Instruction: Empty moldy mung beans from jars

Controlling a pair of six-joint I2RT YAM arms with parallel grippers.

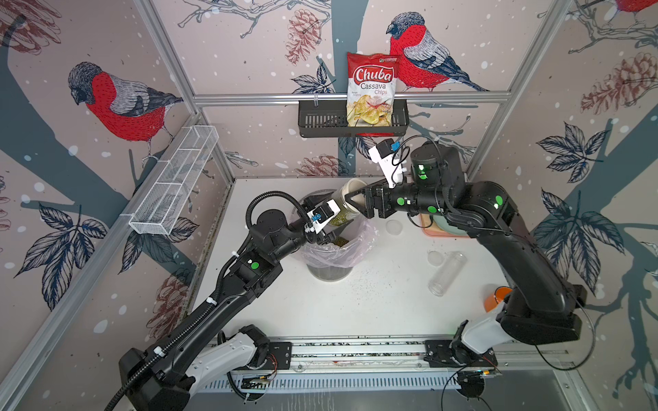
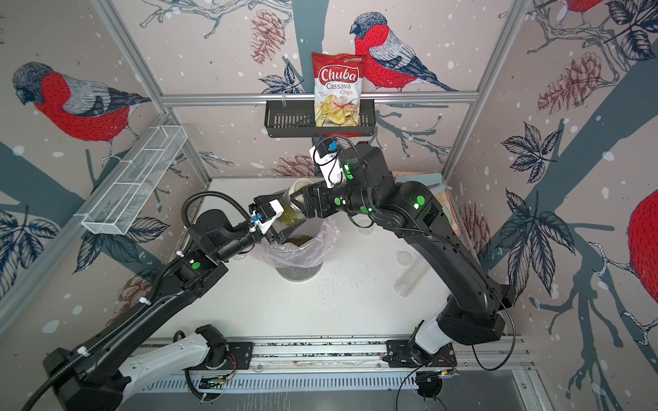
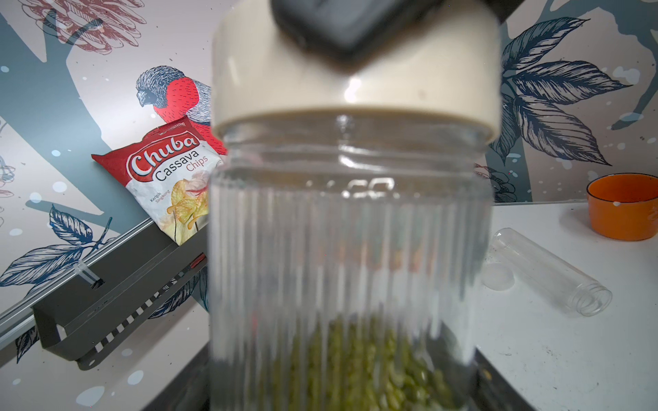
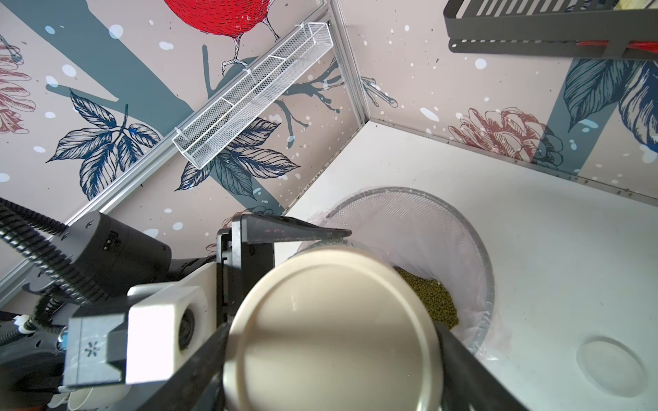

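A ribbed clear jar (image 3: 349,260) with green mung beans low inside and a cream lid (image 4: 332,328) is held tilted above a lined bin (image 1: 329,254), which has beans in its bottom. My left gripper (image 1: 329,219) is at the jar's body; whether it grips is unclear. My right gripper (image 1: 363,198) has its fingers around the lid; their exact closure is hard to tell.
An empty clear jar (image 1: 447,274), loose lids (image 1: 435,258) and an orange pot (image 3: 620,212) are on the right. A chips bag (image 1: 370,89) stands in the rear rack. The table's front middle is mostly clear.
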